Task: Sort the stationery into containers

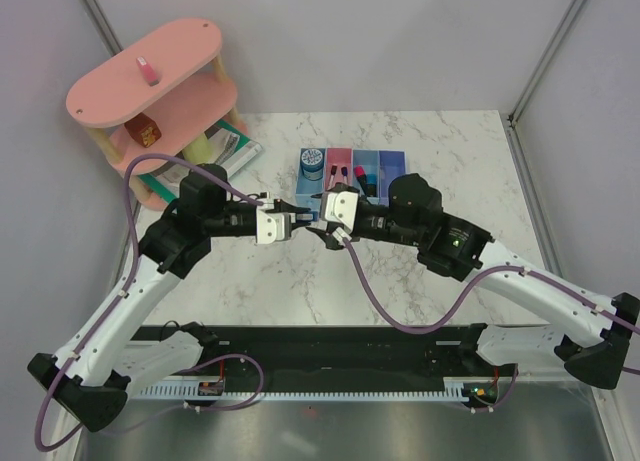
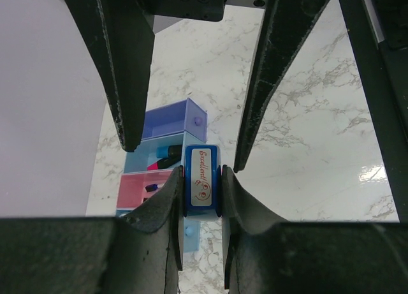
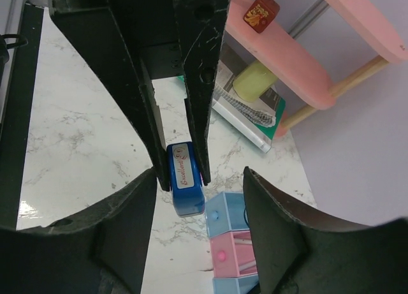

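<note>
A small blue box labelled "Excellent" (image 2: 202, 189) is between my two grippers, which meet at the middle in the top view. My left gripper has its fingertips on the box's sides in the left wrist view. My right gripper is around the same box, its fingers part open on either side; whether it grips firmly I cannot tell. Behind them are the sorting compartments (image 1: 392, 171), holding a round blue-and-white container (image 1: 311, 161), pens and other small items.
A pink tiered shelf (image 1: 120, 81) at the back left holds a pink item, a brown box (image 1: 142, 131) and papers below. The marble table (image 1: 470, 161) is clear at the right and front.
</note>
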